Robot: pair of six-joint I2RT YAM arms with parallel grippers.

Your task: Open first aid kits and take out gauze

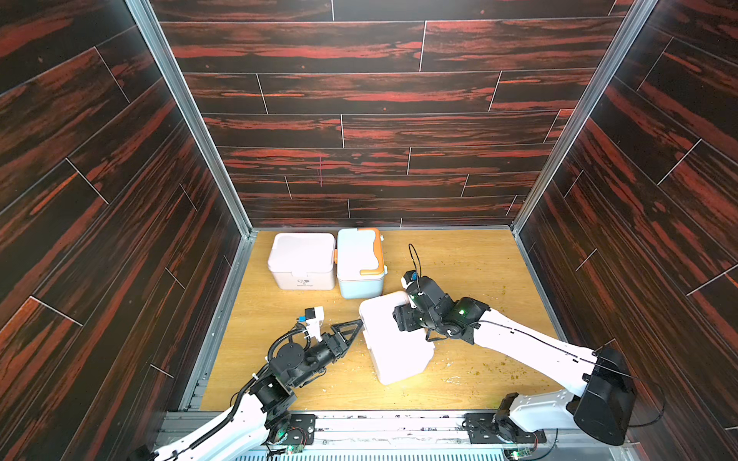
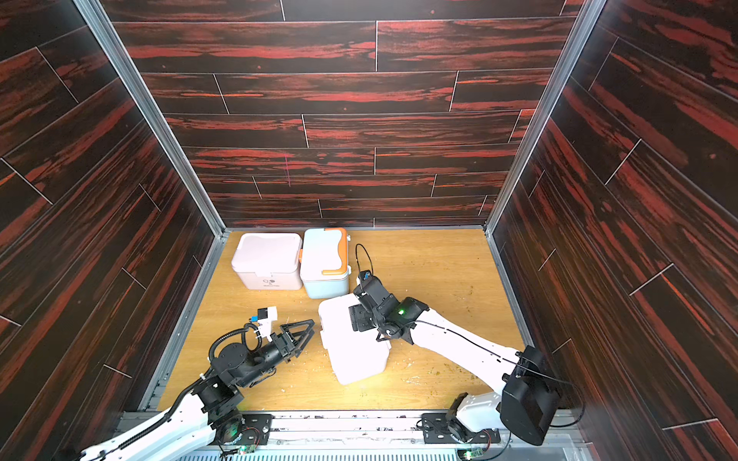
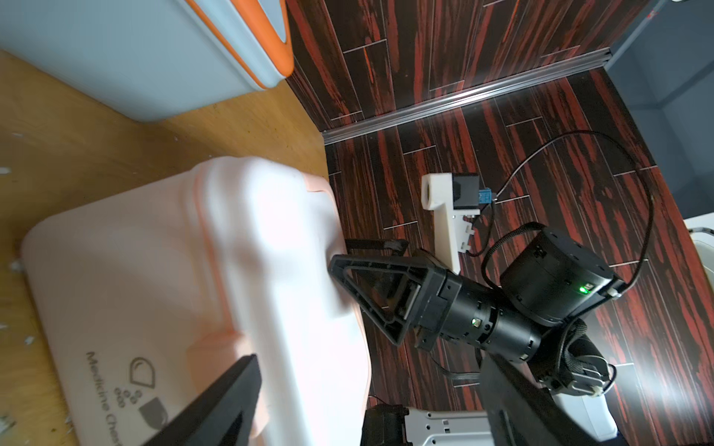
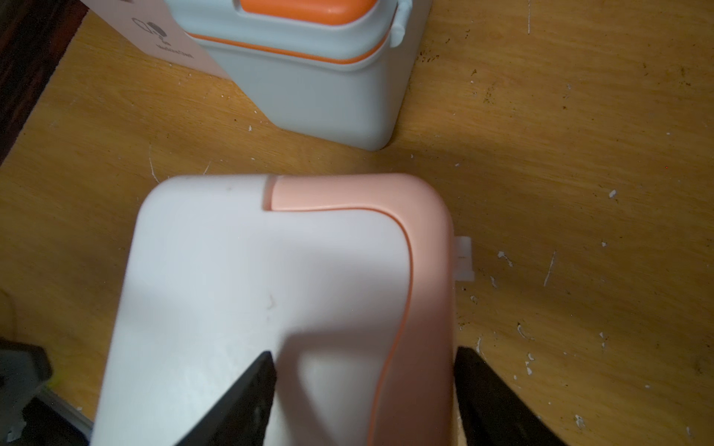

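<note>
A white medicine chest (image 1: 392, 353) with pink trim stands at the table's front middle, lid shut, its "Medicine Chest" label visible in the left wrist view. My right gripper is at the lid's pink-edged strip, shut on it, one fingertip on the white lid and the other at the outer pink edge. My left gripper stands open at the chest's left side, its blurred fingers either side of the near edge, apparently holding nothing. No gauze is visible.
Behind stand a pale pink chest (image 1: 301, 261) and a light blue chest (image 1: 358, 261) with orange trim. The table (image 1: 476, 276) is clear at right and front left. Dark panelled walls enclose three sides.
</note>
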